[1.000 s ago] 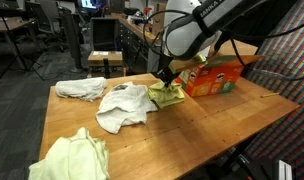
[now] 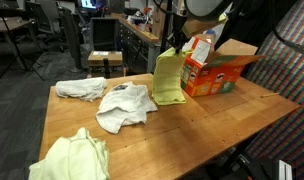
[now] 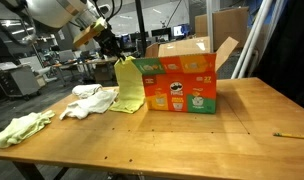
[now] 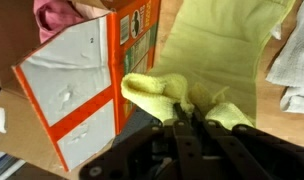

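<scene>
A yellow cloth (image 2: 169, 80) hangs from my gripper (image 2: 177, 47), its lower part resting on the table beside the open box. In the wrist view, my gripper is shut with a bunched part of the yellow cloth (image 4: 214, 50) between its fingers. The cardboard box (image 3: 179, 84), red and green with printed sides, stands close by with its flaps up. In the wrist view something pink lies inside the box (image 4: 77, 80). Exterior view 2 shows the cloth (image 3: 129, 88) pulled up against the box's left side.
A white cloth (image 2: 125, 107) lies left of the yellow one, with another white cloth (image 2: 82, 88) behind it. A pale cloth (image 2: 70, 158) is at the near left. The table front (image 2: 192, 140) is otherwise clear. A pencil-like stick (image 3: 294, 135) lies at the right.
My gripper has risen from low over the table, lifting the yellow cloth from a crumpled heap into a tall hanging strip. The other cloths stay where they were.
</scene>
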